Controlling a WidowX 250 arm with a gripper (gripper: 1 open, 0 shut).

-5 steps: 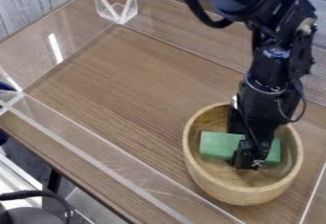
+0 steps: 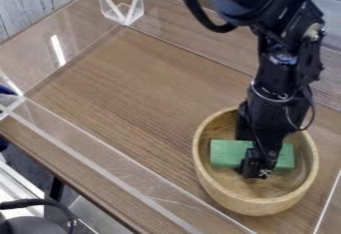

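A wooden bowl sits on the right part of the table, holding a green rectangular block. My black gripper reaches down into the bowl from above, its fingers open and over the block, partly hiding it. Whether the fingers touch the block is hard to tell.
The wooden table has clear space at the left and centre, with transparent strips along its edges. A clear angular piece stands at the back left. Dark equipment with a cable is at the lower left.
My gripper has shifted very slightly within the bowl; the bowl and block look almost unmoved.
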